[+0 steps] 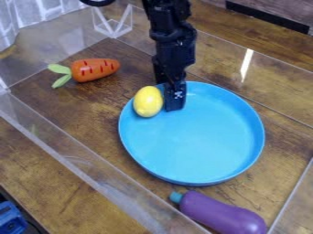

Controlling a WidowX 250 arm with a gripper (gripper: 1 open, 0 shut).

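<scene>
My black gripper (pixel 167 88) hangs over the back-left rim of the blue plate (pixel 196 142), its lower end just beside a yellow oval object (pixel 149 101) that rests on the plate's left edge. The gripper is open; its fingertips are dark and hard to make out, and part of the yellow object's right side is near or behind them.
An orange carrot with green leaves (pixel 93 69) lies at the back left. A purple eggplant (pixel 221 212) lies at the front right. Clear plastic walls border the board, and a blue object (pixel 7 219) sits at the lower left.
</scene>
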